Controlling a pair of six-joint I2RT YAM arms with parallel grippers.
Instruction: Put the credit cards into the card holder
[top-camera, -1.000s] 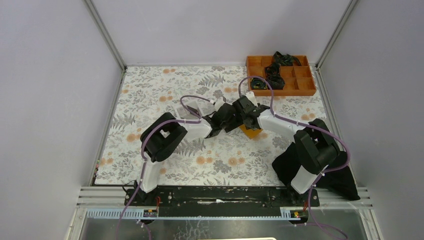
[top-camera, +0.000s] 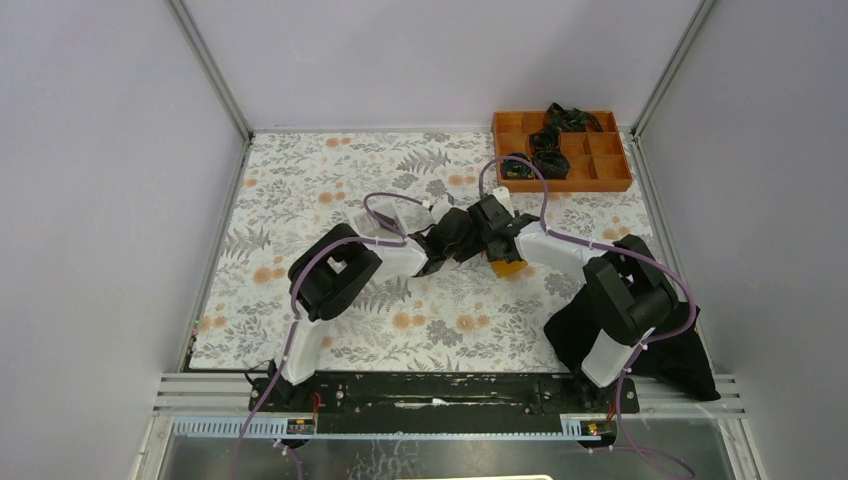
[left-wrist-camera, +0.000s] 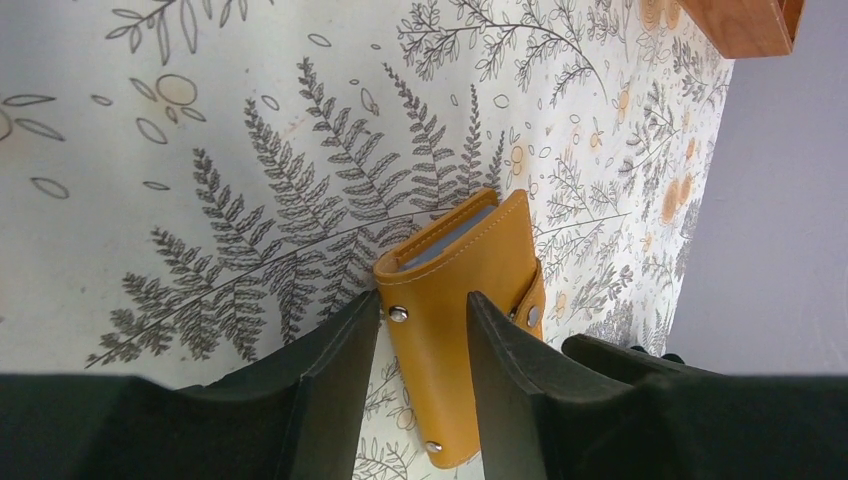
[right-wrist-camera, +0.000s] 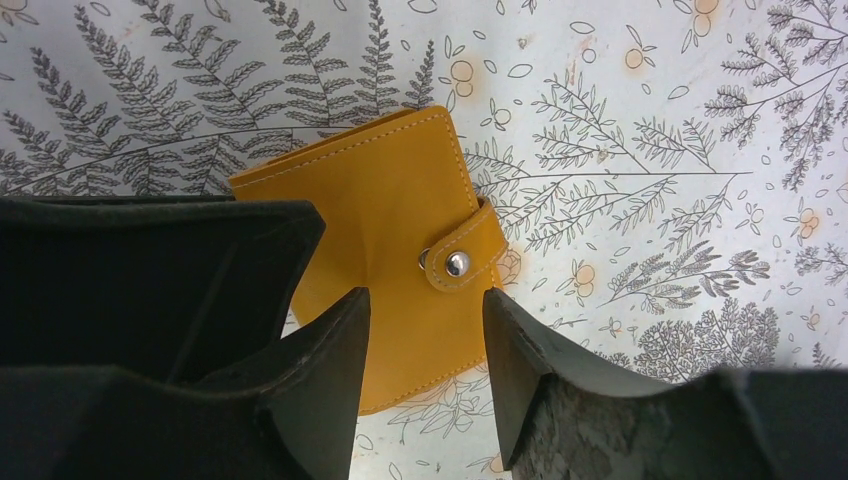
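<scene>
The orange leather card holder (top-camera: 507, 267) (left-wrist-camera: 435, 350) lies on the patterned sheet, with a snap strap and a grey strip in its top opening in the left wrist view. My left gripper is at that holder's open end, its fingers part open around the near corner. My right gripper is open over the holder's face, near the strap. In the top view both grippers crowd together and hide much of the holder. Whether the holder is between either gripper's pads is unclear.
An orange compartment tray (top-camera: 600, 160) with black items stands at the back right. A pale object (top-camera: 365, 222) lies left of the grippers. A black cloth (top-camera: 690, 375) is at the front right. The left of the table is otherwise clear.
Both arms have shifted slightly down and toward each other, and the orange holder has turned a little beneath them. The rest is unchanged.
</scene>
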